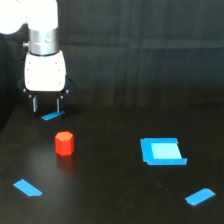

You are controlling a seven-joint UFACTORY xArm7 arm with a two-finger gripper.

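Note:
My gripper (46,104) hangs at the upper left under its white body, its dark fingers spread apart. It is open, and nothing shows between the fingers. A red, block-like object (64,143) stands on the dark table, nearer the camera and slightly right of the gripper, apart from it. Off to the right lies a pale square with a blue tape border (146,152); its middle is empty.
Blue tape strips lie on the table: one (52,115) just below the gripper, one (27,187) at the front left, one (200,197) at the front right. Bare table lies between the red object and the taped square. A dark curtain (140,50) hangs behind.

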